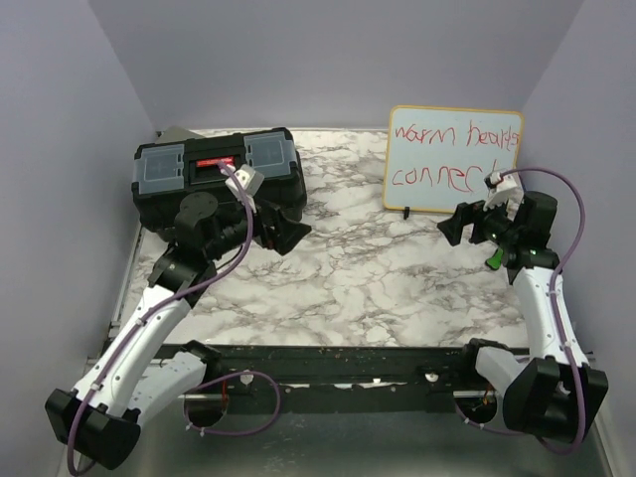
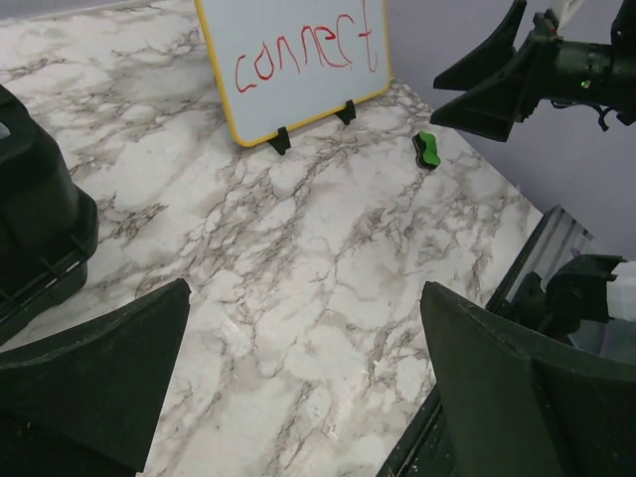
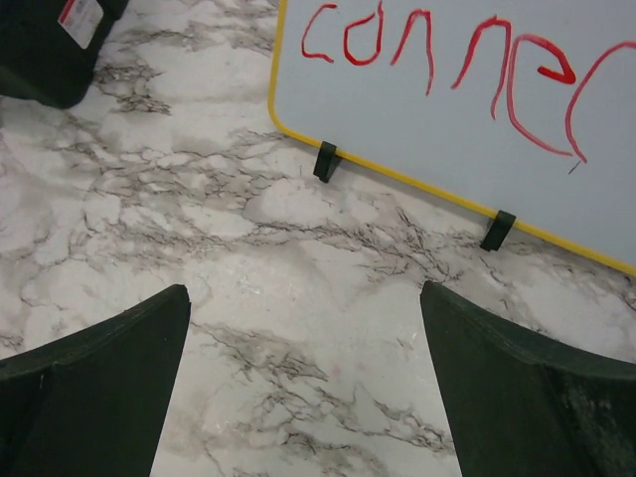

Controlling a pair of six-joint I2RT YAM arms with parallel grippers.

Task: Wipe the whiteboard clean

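Note:
The whiteboard stands at the back right, yellow-edged, on small black feet, with "warm hearts connect" in red across it. A green and black eraser lies on the table in front of the board's right end; in the top view the right arm partly covers it. My left gripper is open and empty above the table, in front of the toolbox. My right gripper hangs open just in front of the board's lower edge, nothing between its fingers.
A black toolbox with grey lids fills the back left. The middle of the marble table is bare. Grey walls close in the sides, the right one near the right arm.

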